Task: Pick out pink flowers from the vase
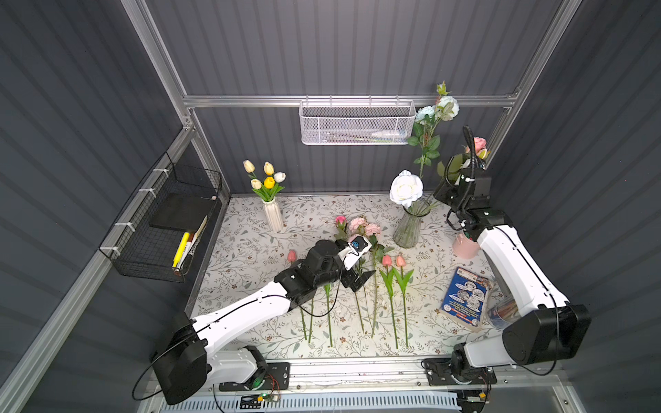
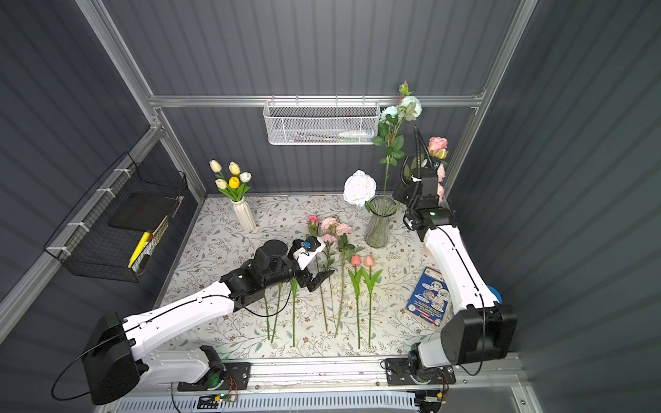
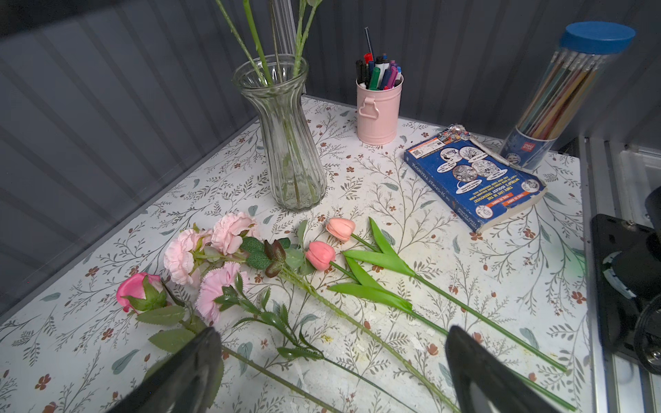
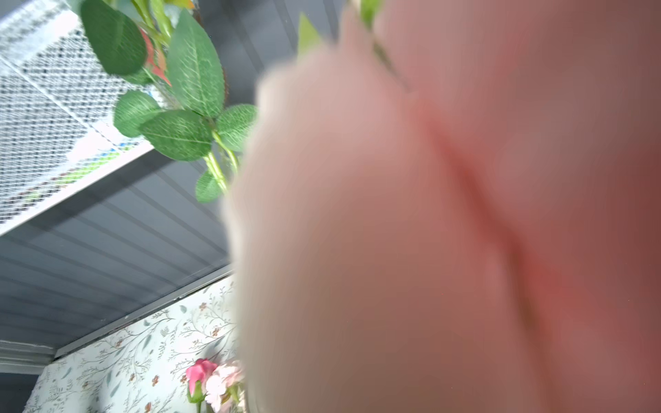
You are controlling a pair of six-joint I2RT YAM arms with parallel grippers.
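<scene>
A clear glass vase (image 1: 407,230) holds tall stems. A large white rose (image 1: 406,188) leans over its left side, and pale blue-white blooms (image 1: 447,108) rise behind. The pink rose (image 2: 438,144) stands up beside my right gripper (image 1: 444,194), which reaches in just right of the vase mouth. Blurred pink petals (image 4: 537,137) fill most of the right wrist view and hide those fingers. No stem shows held there. My left gripper hovers open and empty above pink flowers (image 3: 223,237) laid on the table, its fingers (image 3: 186,375) wide apart.
Pink tulips (image 3: 330,241) lie with the other cut stems across the front middle. A pink pen cup (image 3: 378,113), a blue book (image 1: 466,296) and a brush jar (image 3: 551,103) occupy the right side. Back left stands a white vase (image 1: 273,215) of tulips; a mesh basket (image 1: 358,122) hangs behind.
</scene>
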